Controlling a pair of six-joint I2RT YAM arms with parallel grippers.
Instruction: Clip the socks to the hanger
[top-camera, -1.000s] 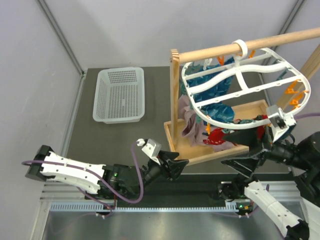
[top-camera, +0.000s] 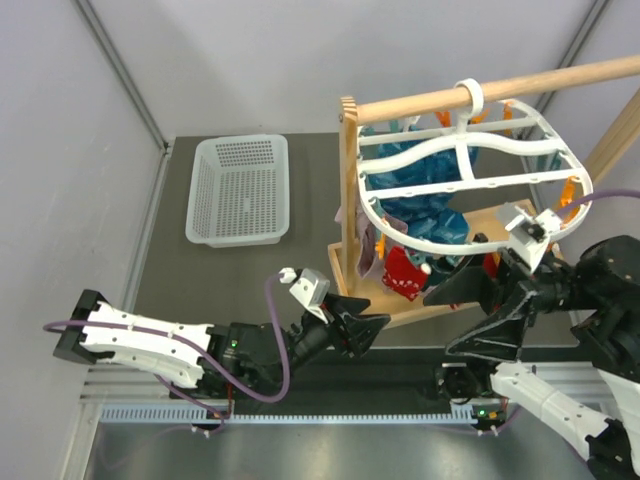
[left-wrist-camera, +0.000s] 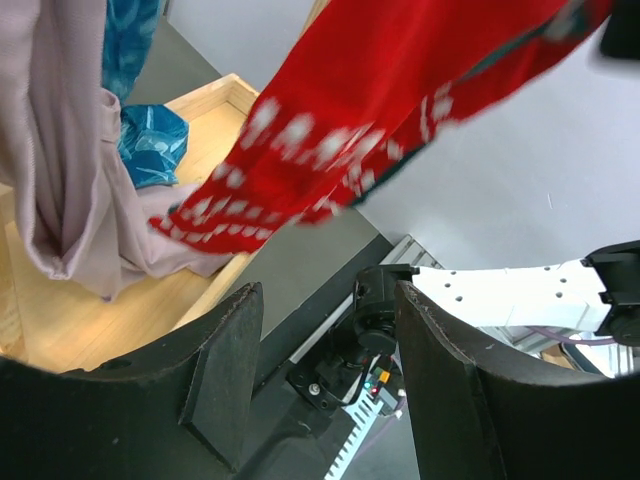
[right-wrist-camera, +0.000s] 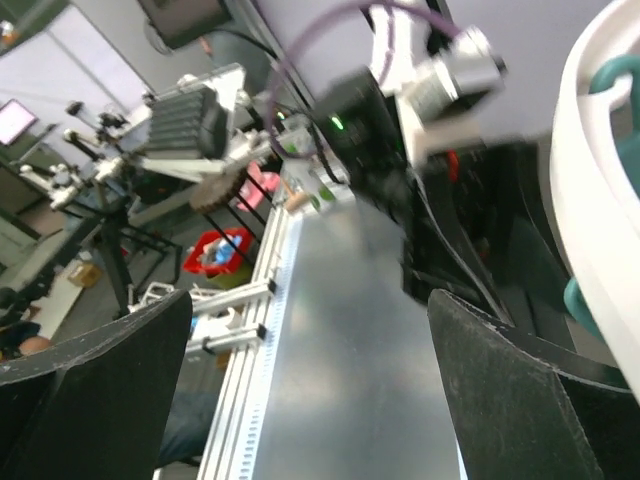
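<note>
A white round hanger (top-camera: 470, 185) hangs tilted from a wooden bar, with orange and teal clips along it. Below its front rim hangs a red sock (top-camera: 402, 274) with white patterns, partly hidden by the right arm. In the left wrist view the red sock (left-wrist-camera: 330, 130) hangs close, beyond the fingertips. My left gripper stands open with nothing between its fingers, left of the sock. The right gripper is open and empty, beside the hanger's white rim (right-wrist-camera: 600, 190). Mauve cloth (left-wrist-camera: 70, 170) and blue cloth (top-camera: 425, 180) also hang at the hanger.
An empty white basket (top-camera: 238, 190) stands on the left of the grey table. Under the hanger sits the wooden base (top-camera: 345, 262) of the stand, its post rising left of the hanger. Table between basket and stand is clear.
The hanger has swung and turned on the bar, and the red sock has swung beneath it. My right gripper has shifted left from its place near the rim; the left arm has moved slightly right.
</note>
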